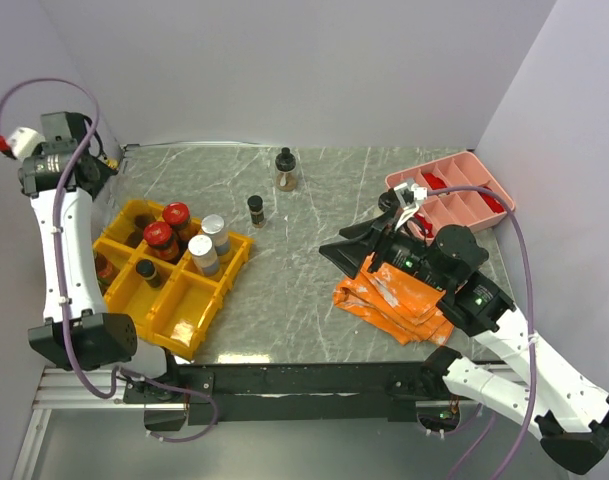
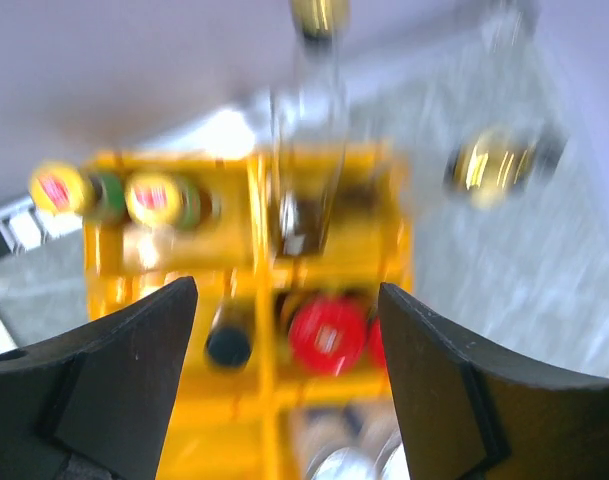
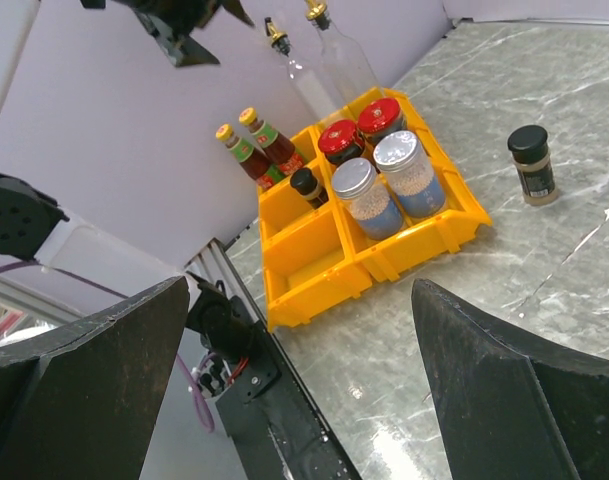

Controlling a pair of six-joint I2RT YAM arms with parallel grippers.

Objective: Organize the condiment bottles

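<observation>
The yellow organizer (image 1: 184, 320) holds two red-lidded jars (image 3: 342, 140), two silver-lidded jars (image 3: 409, 175), a small black-capped jar (image 3: 309, 187), sauce bottles (image 3: 246, 160) and tall glass bottles (image 3: 319, 85). A small shaker (image 1: 256, 210) and a larger black-topped bottle (image 1: 286, 172) stand outside it. My left gripper is raised over the organizer, fingers apart with nothing visible between them; its view is blurred. My right gripper (image 1: 340, 250) hangs open and empty right of middle.
A pink divided tray (image 1: 459, 210) sits at the back right, with folded orange cloth (image 1: 389, 305) in front of it. The middle of the marble counter is clear.
</observation>
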